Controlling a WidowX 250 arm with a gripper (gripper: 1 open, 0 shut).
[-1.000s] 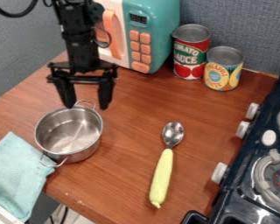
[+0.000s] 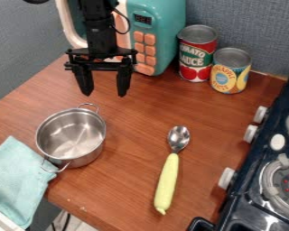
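The black gripper [image 2: 104,83] hangs at the upper left over the wooden table, open with nothing between its fingers, just in front of the teal toy microwave [image 2: 158,34]. Below it stands a steel pot [image 2: 69,135], empty. A spoon [image 2: 179,138] lies at the centre right, with a yellow corn-like object [image 2: 168,184] lying in line below it.
Two cans, a red tomato can [image 2: 197,56] and a yellow can [image 2: 229,72], stand at the back right. A black stove [image 2: 258,198] fills the right side. A light blue cloth [image 2: 17,180] lies at the left front edge. The table's middle is clear.
The gripper has moved up and back, away from the pot toward the microwave, staying open. The objects on the table have not visibly moved.
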